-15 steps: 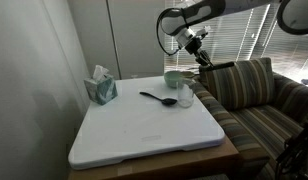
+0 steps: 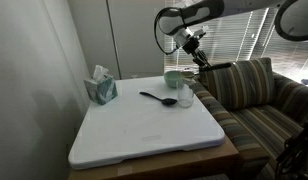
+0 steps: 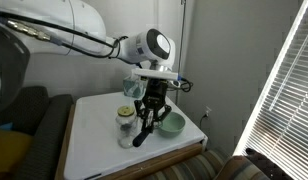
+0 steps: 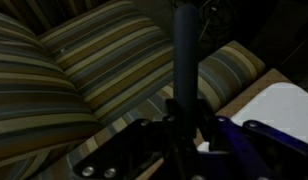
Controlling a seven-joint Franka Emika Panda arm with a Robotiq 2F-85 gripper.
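A long dark utensil [image 4: 186, 60] juts forward from my gripper, which is shut on it; its far end is plain and dark, so its exact kind is hard to tell. In the first exterior view the gripper [image 2: 202, 65] hangs past the table's far right corner, beside the sofa, and the utensil [image 2: 223, 66] points right. The second exterior view has the utensil [image 3: 144, 136] angled down in front of the table items. A black spoon [image 2: 164, 99] lies on the white table [image 2: 134, 132].
On the table stand a green bowl [image 2: 173, 78], a clear jar with [image 2: 185, 97] a yellowish lid [image 3: 126, 113] and a tissue box [image 2: 101, 86]. A striped sofa [image 2: 249, 88] borders its right side. The near half of the tabletop is clear.
The arm has shifted slightly, with the utensil still in the gripper. Everything on the table stays where it was.
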